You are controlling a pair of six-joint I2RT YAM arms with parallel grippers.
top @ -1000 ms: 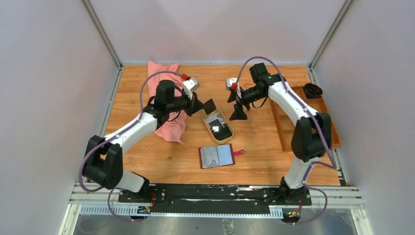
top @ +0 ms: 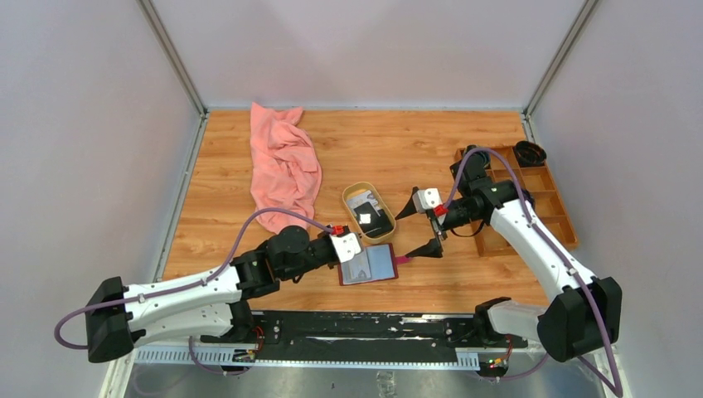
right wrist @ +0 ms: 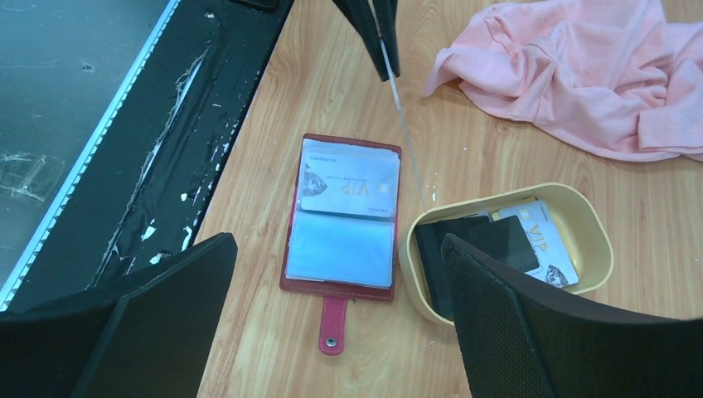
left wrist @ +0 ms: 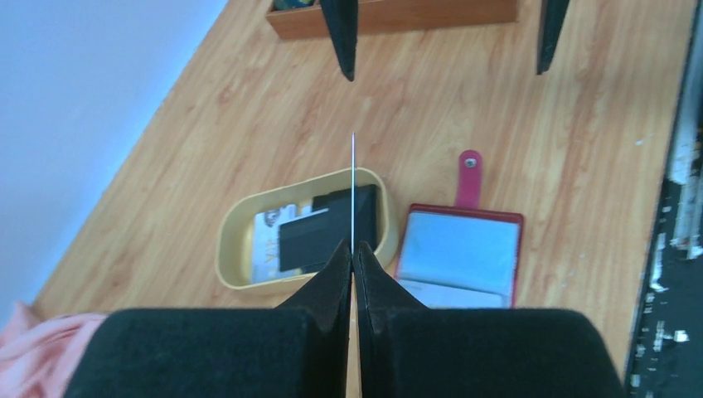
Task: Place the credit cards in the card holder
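Observation:
My left gripper is shut on a thin card (left wrist: pixel 352 182), which shows edge-on as a pale line past the fingertips. The right wrist view has this card (right wrist: pixel 401 112) reaching down from the left fingers (right wrist: pixel 365 25). The card holder (right wrist: pixel 383 286) lies open on the table, burgundy with clear sleeves; a VIP card (right wrist: pixel 348 184) sits in one half and a blue-looking sleeve (right wrist: pixel 340 246) fills the other. My right gripper (top: pixel 404 235) is open, with its fingers apart over the strap end of the holder and nothing gripped.
An oval cream tray (right wrist: pixel 593 224) beside the holder contains black cards and a VIP card. A pink cloth (top: pixel 282 157) lies at the left, and a wooden compartment box (top: pixel 495 239) stands at the right. Bare table surrounds the holder's front.
Both grippers have come from around the tray toward the table's front and the holder. The left gripper's card has turned from flat-on to edge-on.

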